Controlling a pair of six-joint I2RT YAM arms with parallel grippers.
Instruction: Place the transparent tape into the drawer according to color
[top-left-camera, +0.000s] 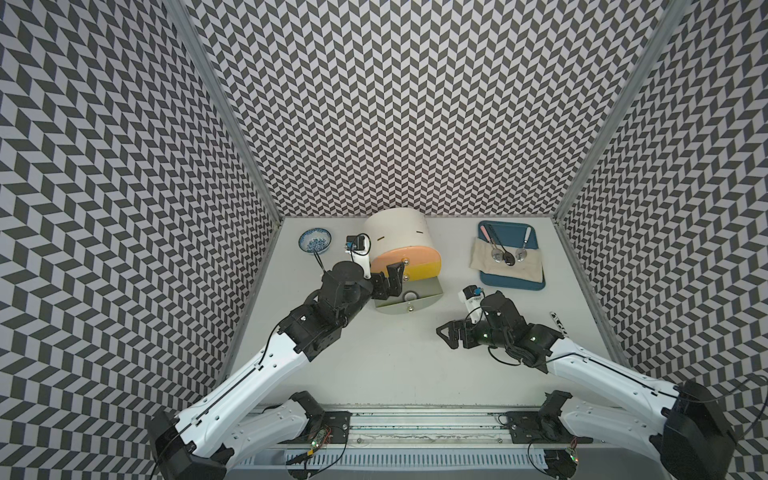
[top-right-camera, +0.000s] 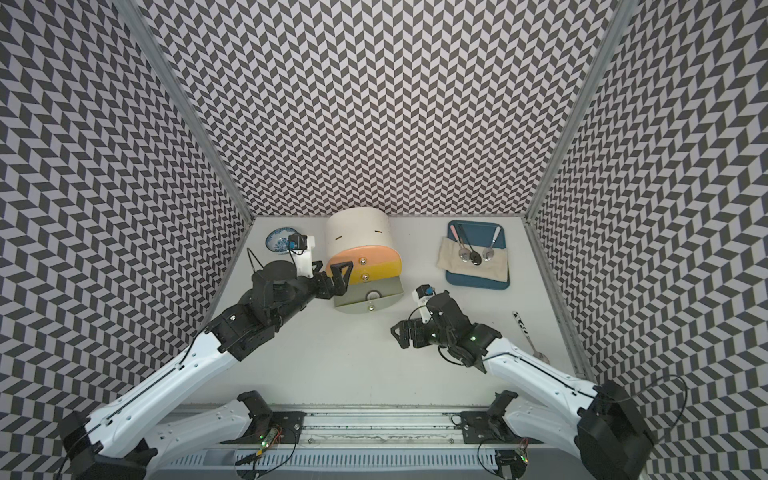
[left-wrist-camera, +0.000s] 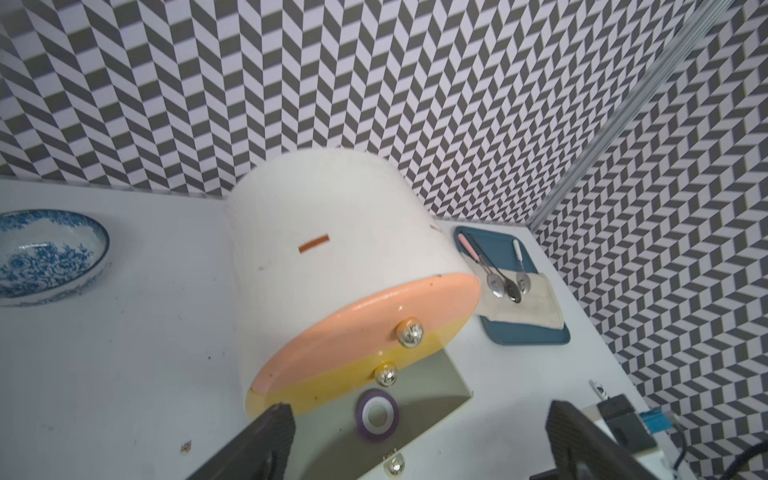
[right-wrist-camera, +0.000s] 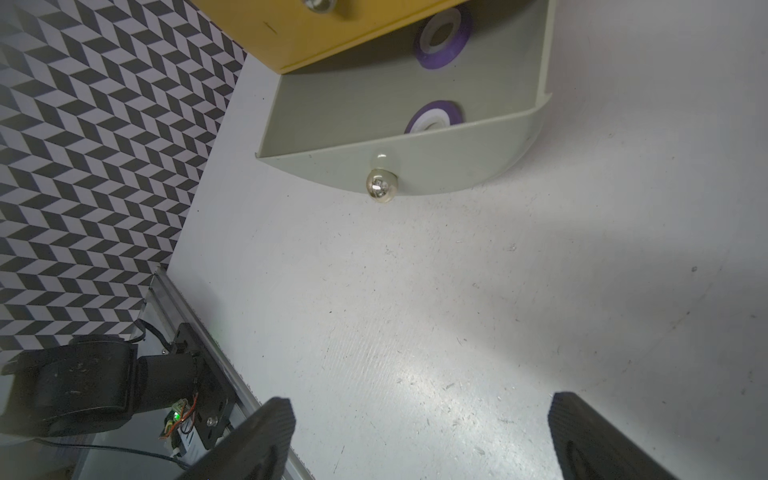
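A grey-green drawer (right-wrist-camera: 472, 156), lowest in the rounded cabinet, is pulled out. A purple-edged tape roll rests inside it near the front, apart from my fingers; a second purple roll (right-wrist-camera: 442, 37) sits farther back, seen only in the right wrist view. My left gripper is open and empty, raised in front of the cabinet at its left side. Open too, with nothing between its fingers, my right gripper hovers over the table to the right of the drawer.
The white cabinet (left-wrist-camera: 328, 224) has an orange drawer (left-wrist-camera: 360, 332) above a yellow one (right-wrist-camera: 352, 28), both closed. A blue-patterned bowl (top-left-camera: 315, 241) stands at left. At right lies a blue tray (top-left-camera: 512, 281) with a cloth and spoons. The front table is clear but for a spoon with a black-and-white handle at right.
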